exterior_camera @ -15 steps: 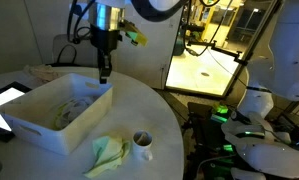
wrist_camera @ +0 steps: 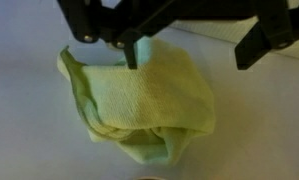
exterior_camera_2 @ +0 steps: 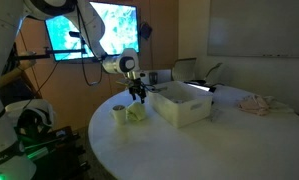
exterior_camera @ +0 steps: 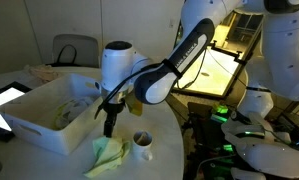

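A crumpled yellow-green cloth (exterior_camera: 107, 155) lies on the white table in front of the box. From the wrist view, the cloth (wrist_camera: 159, 95) fills the middle below me, with a fold standing up at its upper left end. My gripper is open over it, one finger above the cloth's upper left part and the other off to its right over bare table. Nothing is held between the fingers. Seen from outside, the gripper (exterior_camera: 110, 122) hangs just above and behind the cloth, pointing down.
A white mug (exterior_camera: 142, 149) stands close to the cloth's right. The white box (exterior_camera: 44, 138) is behind and left, its wall near my gripper, with something pale green inside. Pinkish cloth (exterior_camera_2: 257, 104) lies farther back; the table's front is free.
My arm has come down and forward from above the box's right end to just over the yellow-green cloth. The cloth, mug and box have stayed in place.
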